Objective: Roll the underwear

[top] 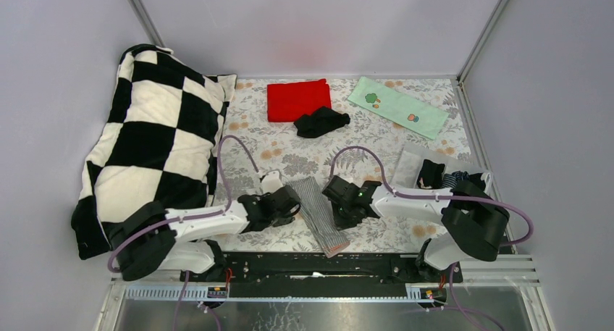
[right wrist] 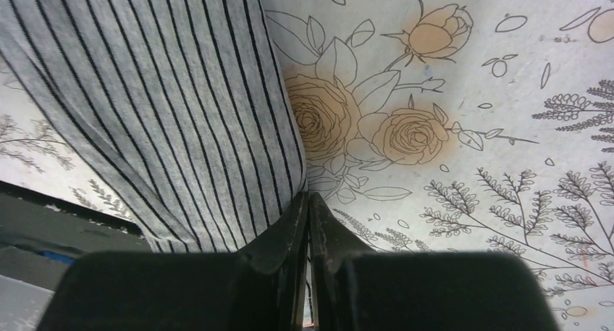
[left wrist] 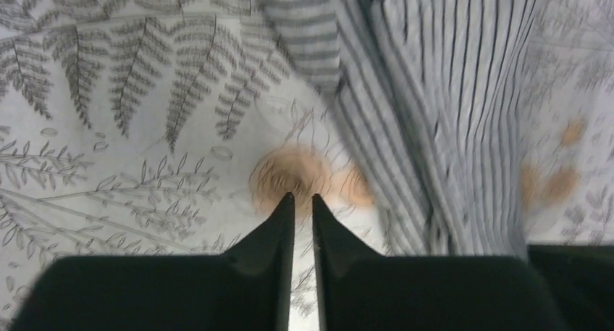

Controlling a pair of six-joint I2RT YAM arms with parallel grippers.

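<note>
Grey underwear with dark stripes (top: 316, 207) lies folded into a long strip, slanting from between the two arms down to the table's front edge. My right gripper is shut on the strip's right edge, with the striped cloth (right wrist: 174, 114) spreading to its left. On the strip's other side is my left gripper; its fingertips stand slightly apart over the patterned cloth, with nothing between them. In the left wrist view the underwear (left wrist: 463, 114) runs past to the right of the fingers, blurred. From above, both grippers' fingertips are hidden by their own housings.
Folded red cloth (top: 295, 101), a crumpled black cloth (top: 321, 122) and a green cloth (top: 398, 108) lie at the back. A checkered blanket (top: 152, 135) fills the left side. At right sits a translucent bin (top: 410, 162) with dark clothes. The table's middle is clear.
</note>
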